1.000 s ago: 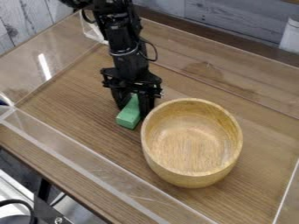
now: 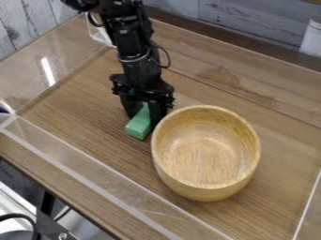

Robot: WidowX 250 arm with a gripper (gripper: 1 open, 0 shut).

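My black gripper (image 2: pixel 143 107) reaches down from the top of the view to the middle of the table, shut on a green block (image 2: pixel 138 126). The block is upright or slightly tilted, low at the tabletop, just left of a large tan bowl (image 2: pixel 206 154). Whether it touches the table or the bowl is hard to tell. The fingertips are dark and partly hidden around the block's top.
The wooden table (image 2: pixel 73 112) is clear to the left and behind. A white object (image 2: pixel 313 36) stands at the back right edge. Cables and a metal frame show beyond the table's lower left edge.
My gripper and the green block have shifted very slightly. The bowl has not moved.
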